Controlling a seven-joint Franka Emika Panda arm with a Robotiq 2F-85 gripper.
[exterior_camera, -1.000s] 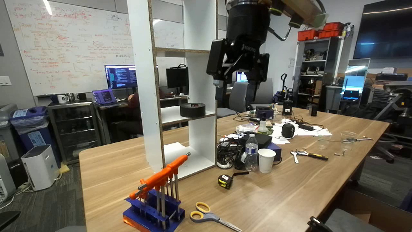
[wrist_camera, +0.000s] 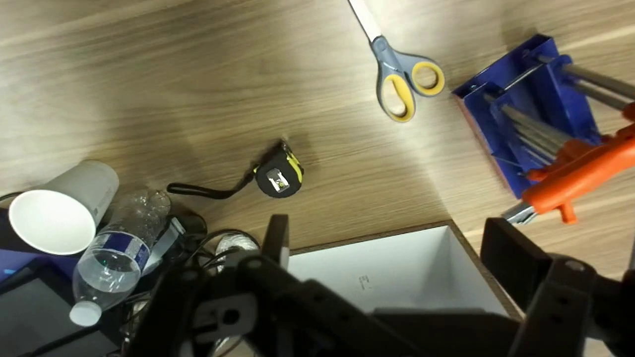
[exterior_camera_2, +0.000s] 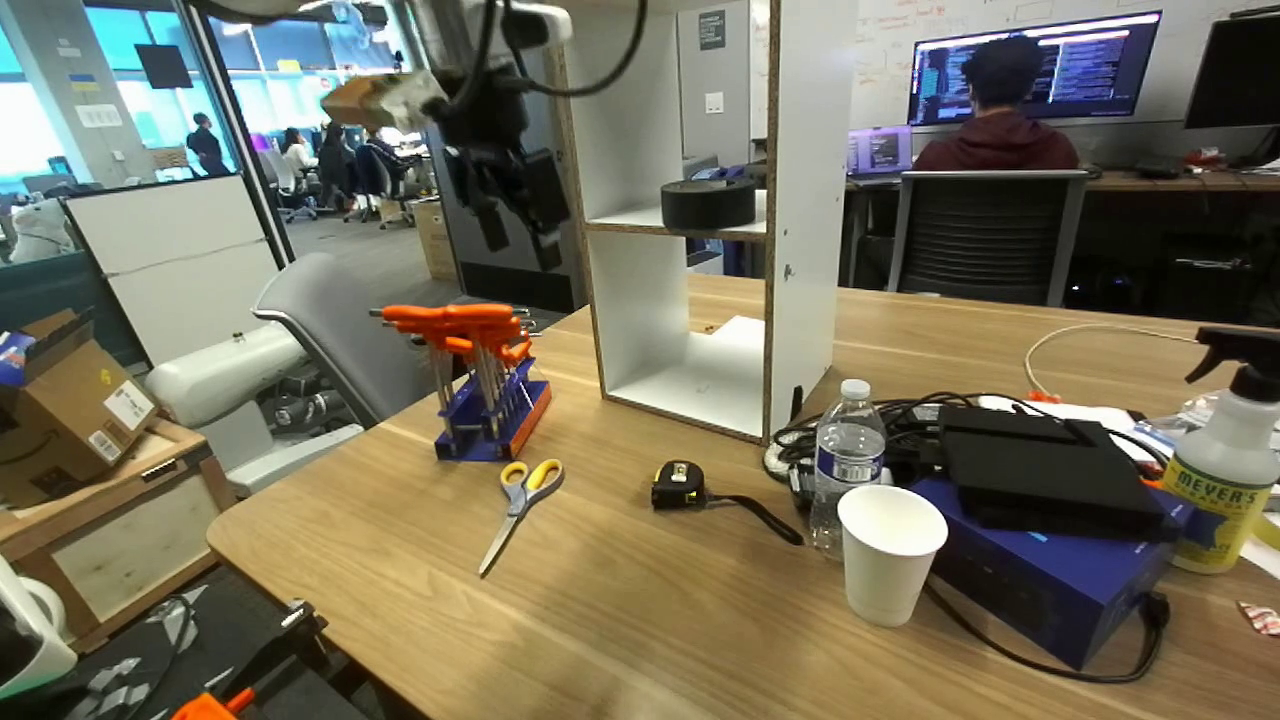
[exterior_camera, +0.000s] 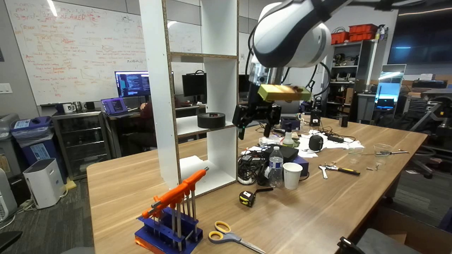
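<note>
My gripper (exterior_camera: pixel 254 133) is open and empty, raised well above the table beside the white shelf unit. In the wrist view its fingers (wrist_camera: pixel 277 241) stand wide apart, with the shelf's lowest compartment showing between them. A roll of black tape (exterior_camera: pixel 211 120) lies on the middle shelf. On the wood below are a black and yellow tape measure (wrist_camera: pixel 280 172) with a wrist strap, and grey scissors (wrist_camera: pixel 393 71) with yellow-lined handles. Orange-handled hex keys (exterior_camera_2: pixel 462 322) stand in a blue rack (exterior_camera_2: pixel 492 414). A white paper cup (exterior_camera_2: pixel 888 552) stands upright next to a clear water bottle (exterior_camera_2: pixel 847 462).
The shelf unit (exterior_camera_2: pixel 810 240) rises tall from the table. Tangled cables, a blue box (exterior_camera_2: pixel 1044 588) with a black device (exterior_camera_2: pixel 1041 468) on it, and a spray bottle (exterior_camera_2: pixel 1224 468) crowd one side. Bare wood lies around the scissors and tape measure.
The objects on the table and shelf have not moved.
</note>
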